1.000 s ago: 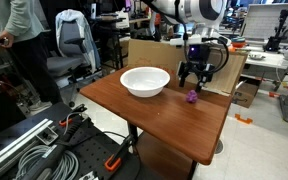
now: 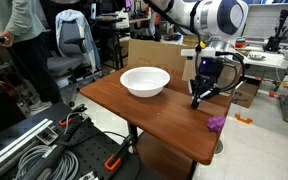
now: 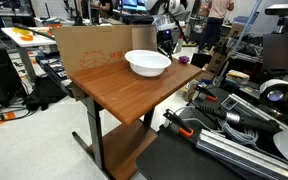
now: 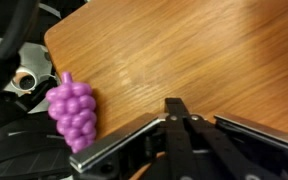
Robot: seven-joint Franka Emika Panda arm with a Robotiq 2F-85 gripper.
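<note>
A purple bunch of grapes (image 2: 216, 123) is at the right edge of the wooden table (image 2: 169, 118). In the wrist view the grapes (image 4: 74, 110) overlap the table's edge on the left; whether they rest fully on the top cannot be told. My gripper (image 2: 195, 101) hangs low over the table, farther back and to the left of the grapes, apart from them. It is shut, with nothing between its fingers. A white bowl (image 2: 145, 81) stands farther left on the table, empty as far as shows.
A cardboard panel (image 2: 162, 54) stands along the table's back side. In front of the table is a black stand with cables and metal rails (image 3: 239, 145). The table's front middle is bare.
The grapes were under my gripper about a second ago and now lie toward the front right, at the table edge. The arm has swung forward and lower. The bowl has not moved.
</note>
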